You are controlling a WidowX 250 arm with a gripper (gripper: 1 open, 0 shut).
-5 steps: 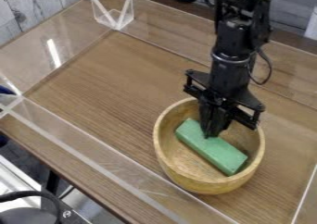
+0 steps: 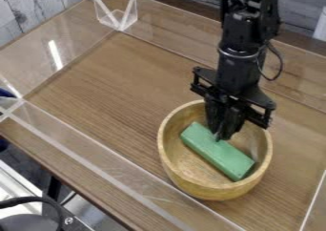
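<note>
A tan round bowl (image 2: 173, 166) stands toward the lower right of the table, with a green rectangular block (image 2: 215, 152) lying diagonally inside it. The black gripper (image 2: 222, 127) hangs over the back of the bowl, its fingertips at or just above the block's upper end. Whether they touch it, and how far the fingers are apart, is hard to tell.
The wooden table (image 2: 90, 120) is mostly clear to the left of the bowl. A clear plastic piece (image 2: 116, 15) sits at the back left. A dark round object (image 2: 29, 220) is at the lower left edge.
The arm and gripper have shifted slightly about the bowl's back. The block and bowl look nearly the same.
</note>
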